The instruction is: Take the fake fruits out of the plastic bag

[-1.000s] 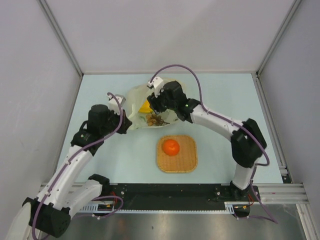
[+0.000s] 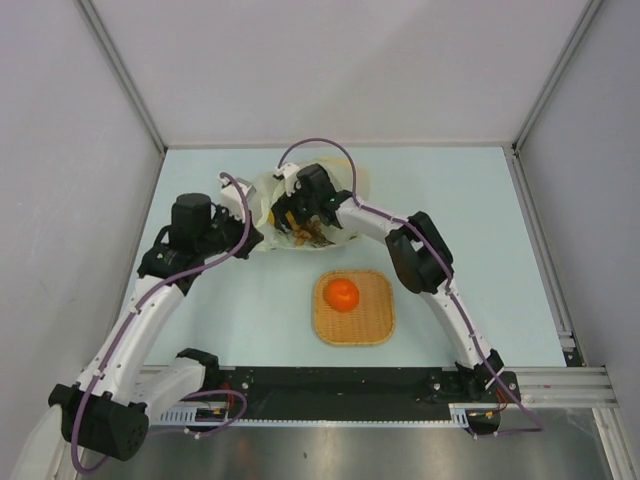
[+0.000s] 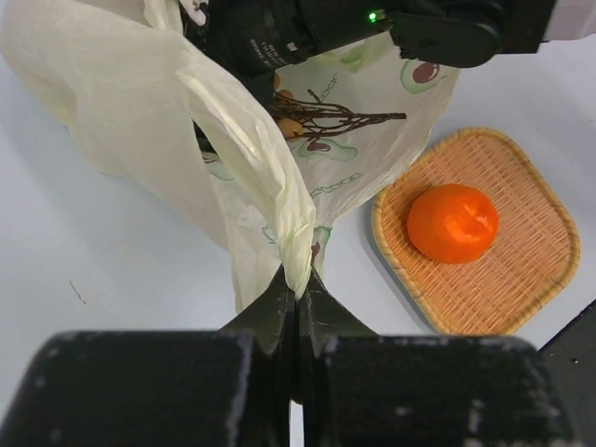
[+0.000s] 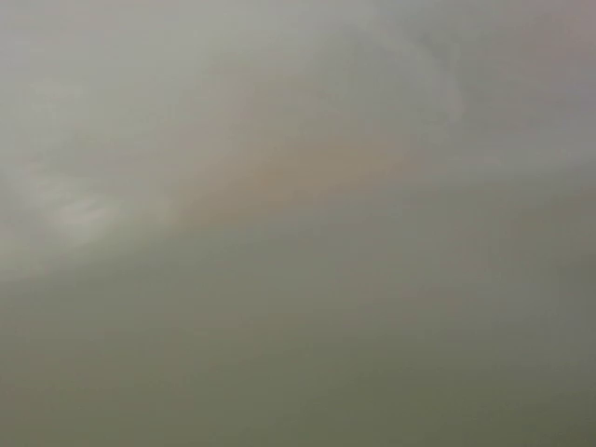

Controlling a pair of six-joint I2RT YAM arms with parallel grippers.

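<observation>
The white plastic bag lies at the back of the table, held at its near-left edge by my shut left gripper, which pinches the crumpled film. My right gripper reaches down into the bag over some yellow and brown items; its fingers are partly hidden, and the right wrist view is only a pale blur. In the left wrist view brown twig-like stems and small tan pieces show inside the bag.
A wicker tray with an orange fruit on it sits at the front middle. The table is clear to the right and at the front left.
My right gripper has moved left and deeper into the bag, now covering much of the yellow item. The left arm has stayed nearly still.
</observation>
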